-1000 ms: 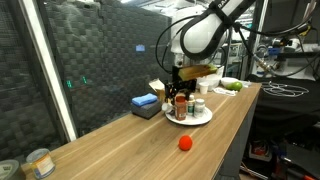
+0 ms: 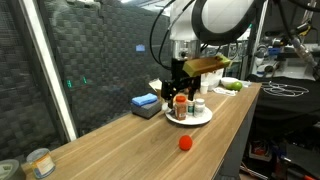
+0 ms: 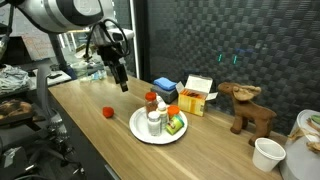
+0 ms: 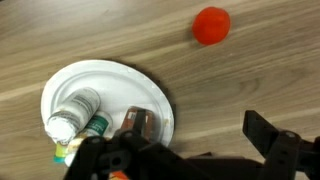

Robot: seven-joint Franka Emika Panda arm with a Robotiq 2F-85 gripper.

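My gripper is open, its two fingers wide apart at the bottom of the wrist view, with nothing between them. It hangs above the wooden counter, beside the white plate (image 3: 143, 131). On that plate are a brown bottle with an orange-red cap (image 3: 151, 101), a white jar (image 3: 154, 123) and a green-labelled bottle (image 3: 174, 124). In the wrist view, the white jar (image 4: 73, 114) and brown bottle (image 4: 147, 122) show partly, the left finger overlapping the plate's edge. A red ball (image 4: 211, 25) rests alone on the bare wood, off the plate.
Behind the plate stand a blue item (image 3: 164, 84) and an open yellow-and-white box (image 3: 197, 95). Farther right are a brown toy animal (image 3: 252, 112) and a white cup (image 3: 267, 153). Two small round containers (image 2: 41, 162) sit at the counter's far left. Bare wood surrounds the ball.
The arm has moved, looming larger in exterior view 1. The plate, its bottles and the red ball have stayed in place.
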